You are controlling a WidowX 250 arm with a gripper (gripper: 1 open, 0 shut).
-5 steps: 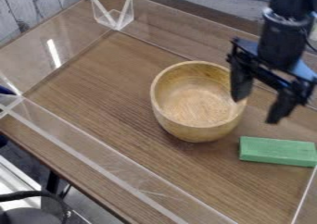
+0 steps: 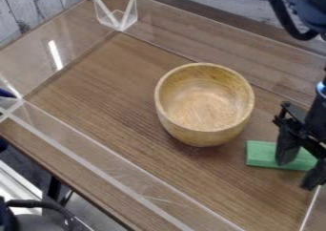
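My black gripper (image 2: 298,151) is at the right edge of the camera view, low over a green rectangular block (image 2: 265,154), its fingers around the block's right part. How far they are parted, and whether they touch the block, is unclear. A wooden bowl (image 2: 204,101) stands to the left of the block, apart from it.
The wooden table (image 2: 95,92) is clear on the left and in front. A clear plastic object (image 2: 116,13) is at the back left. Dark equipment (image 2: 26,216) sits at the lower left corner.
My gripper has moved right and down from above and behind the bowl's right side to the green block, now partly covering it.
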